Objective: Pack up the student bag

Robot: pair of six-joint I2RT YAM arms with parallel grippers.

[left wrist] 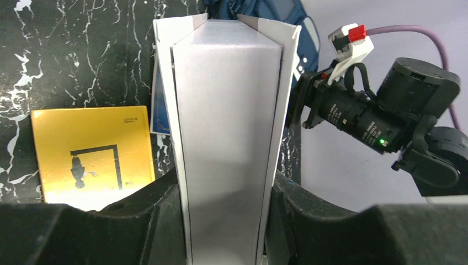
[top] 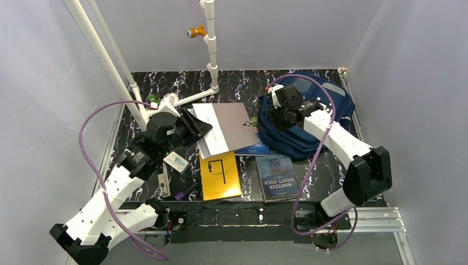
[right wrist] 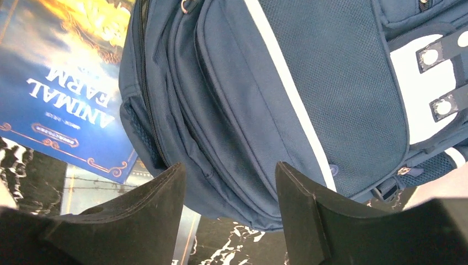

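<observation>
My left gripper (top: 200, 124) is shut on a grey-and-white hardcover book (top: 232, 124), held up over the books at the middle; in the left wrist view its page edges run up between the fingers. The navy backpack (right wrist: 292, 99) lies on the right of the counter. Over it my right gripper (top: 278, 116) is open, with the bag below its fingertips and nothing seen gripped. The blue Animal Farm book (right wrist: 66, 99) lies just left of the bag, partly hidden by the grey-and-white hardcover book in the top view.
A yellow book (top: 219, 179), the Nineteen Eighty-Four book (top: 277, 176), a small box (top: 176, 162), a purple marker (top: 187, 191) and a pale item (top: 163, 182) lie along the front. White pipes (top: 212, 55) stand at back and left; walls close both sides.
</observation>
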